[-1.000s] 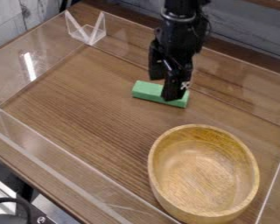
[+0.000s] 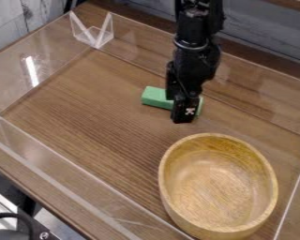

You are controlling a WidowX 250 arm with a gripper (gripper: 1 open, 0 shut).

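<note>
My black gripper point(image 2: 186, 103) reaches down from the top centre over a green block point(image 2: 157, 97) lying on the wooden table. The fingers are around the block's right part, open by the look of them, with the block's left part showing beside them.
A large yellow oval bowl point(image 2: 217, 215) stands at the bottom right. A clear plastic holder point(image 2: 93, 28) is at the back left. The left and centre of the table point(image 2: 78, 131) are clear. Raised edges border the table at the back and left.
My gripper has come down and slightly forward onto the green block's right part. The block looks to be in about the same place.
</note>
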